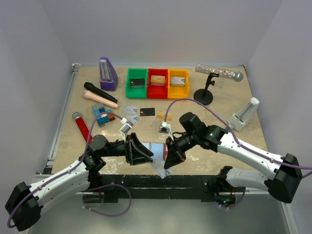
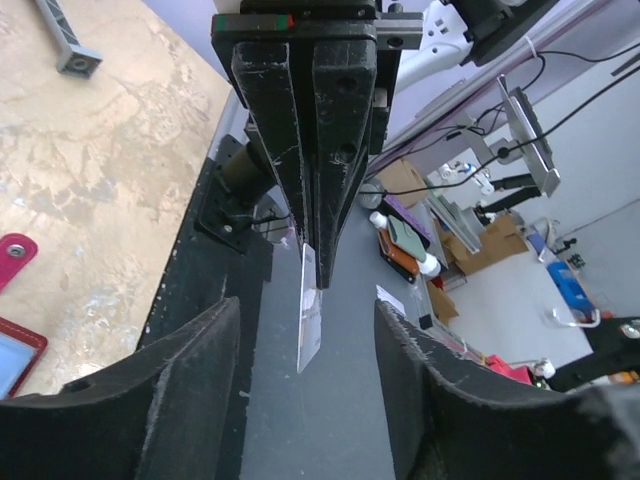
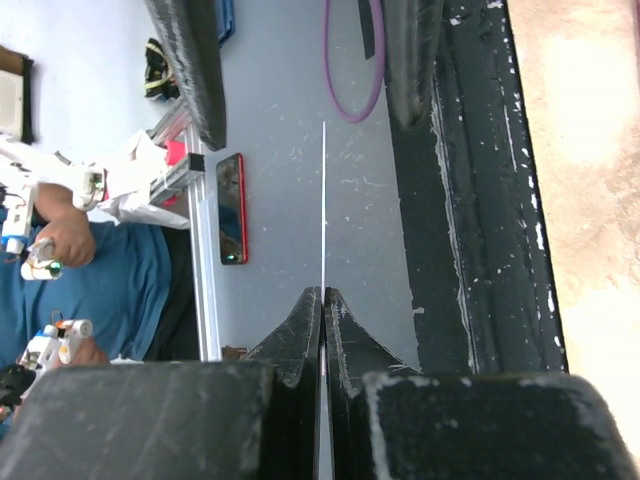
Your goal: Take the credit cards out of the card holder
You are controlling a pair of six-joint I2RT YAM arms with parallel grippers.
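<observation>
A thin pale card (image 1: 160, 168) hangs over the table's front edge, pinched by my shut right gripper. It shows edge-on as a fine line in the right wrist view. My left gripper stands part open, one finger on each side of the card (image 2: 309, 325), with gaps between card and fingers. The card holder (image 1: 155, 148), red-rimmed with light blue inside, lies flat on the table behind the card, partly hidden by both grippers. Its corner (image 2: 18, 350) enters the left wrist view. Whether cards are still inside the holder, I cannot tell.
Pale cards (image 1: 130, 110), a black card (image 1: 147, 111) and a yellow card (image 1: 164, 115) lie mid-table. Behind them sit green (image 1: 136, 94), red (image 1: 157, 95) and yellow (image 1: 178, 93) bins. Microphones (image 1: 100, 91) are at left; a microphone stand (image 1: 203, 96) is at back right.
</observation>
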